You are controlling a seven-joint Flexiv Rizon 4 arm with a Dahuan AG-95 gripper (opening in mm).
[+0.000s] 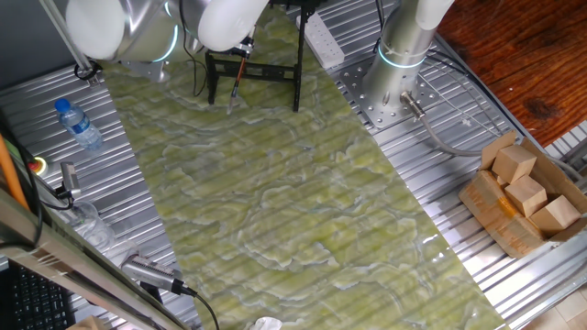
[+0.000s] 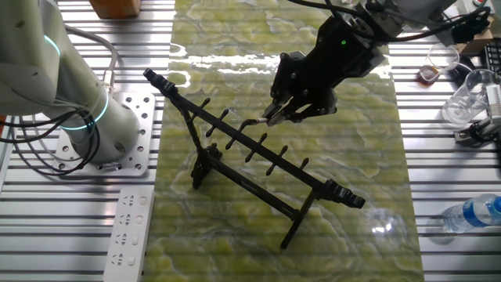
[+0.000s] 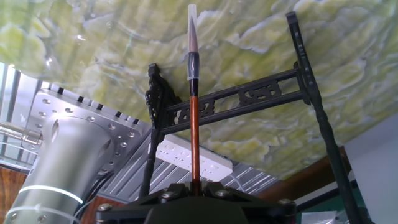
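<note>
A writing brush with a reddish-brown shaft and a pale tip, which looks capped in clear plastic, runs away from my gripper in the wrist view. The fingers are shut on its rear end. In exterior view 1 the brush slants down in front of the black rack. From exterior view 2, my gripper is at the pegged top bar of the rack, close to a middle peg. The brush's end shows only as a small piece there; whether its loop is on a peg, I cannot tell.
A white power strip lies beside the rack. A second arm-like base stands close by. A water bottle and a cardboard box of wooden blocks sit off the green marbled mat, which is mostly clear.
</note>
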